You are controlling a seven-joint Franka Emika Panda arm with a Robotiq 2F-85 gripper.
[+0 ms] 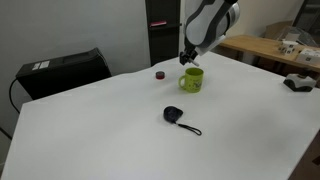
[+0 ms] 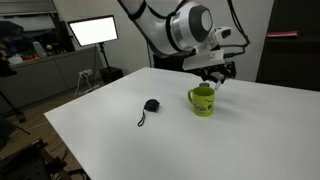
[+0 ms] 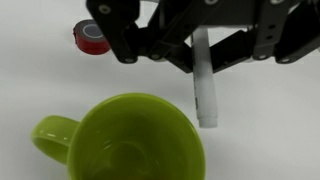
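In the wrist view my gripper is shut on a white marker (image 3: 204, 85), which points down from between the fingers. A green mug (image 3: 135, 140) stands upright close by, its open mouth facing the camera and its handle to the left. The marker's lower end appears beside the mug's rim in that view. From outside, the gripper (image 1: 189, 57) is above and just behind the mug (image 1: 191, 80). In the second exterior view the gripper (image 2: 217, 76) is over the far side of the mug (image 2: 202, 100).
A red tape roll (image 3: 91, 37) lies near the mug. A black tape measure (image 1: 173, 114) with a strap sits further forward on the white table (image 1: 90, 130). A black case (image 1: 62, 74) is at the back left. Much of the front table is clear.
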